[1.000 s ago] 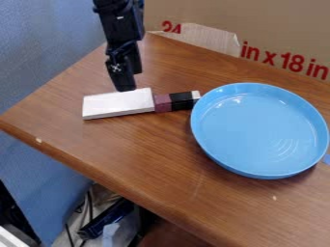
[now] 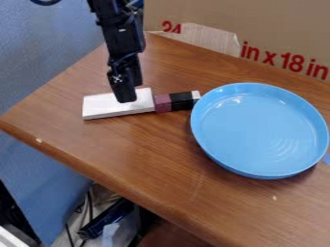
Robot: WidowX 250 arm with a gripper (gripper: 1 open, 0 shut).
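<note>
My black gripper (image 2: 125, 89) points down from the top left, its fingertips just over a long white bar (image 2: 114, 108) that lies flat on the wooden table. The bar has a maroon and black end section (image 2: 176, 101) with a small white tip. I cannot tell whether the fingers are open or shut, or whether they touch the bar. A light blue plate (image 2: 258, 130) lies to the right, beside the bar's dark end.
A cardboard box (image 2: 271, 29) with red lettering stands behind the table (image 2: 154, 164). The table's left edge drops to a blue surface and assorted items below. The front middle of the table is clear.
My gripper has moved down and slightly right toward the white part of the bar. The bar and the plate have not visibly moved.
</note>
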